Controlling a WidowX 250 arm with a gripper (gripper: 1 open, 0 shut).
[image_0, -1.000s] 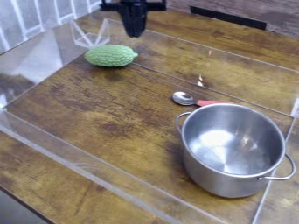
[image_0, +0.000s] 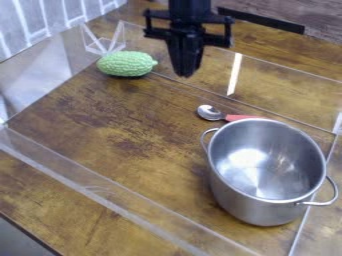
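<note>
My black gripper (image_0: 185, 68) hangs at the top centre, shut, with nothing visible between its fingers, above and to the right of a pale green bumpy gourd (image_0: 126, 64). A spoon (image_0: 211, 113) with a red handle lies on the wooden table behind a steel pot (image_0: 265, 170) with two side handles, which stands empty at the lower right.
Clear plastic walls (image_0: 27, 75) surround the work area on the table (image_0: 107, 135). The middle and left of the wooden surface are free.
The gripper has come down and to the right from the top of the view. The gourd, spoon and pot are unmoved.
</note>
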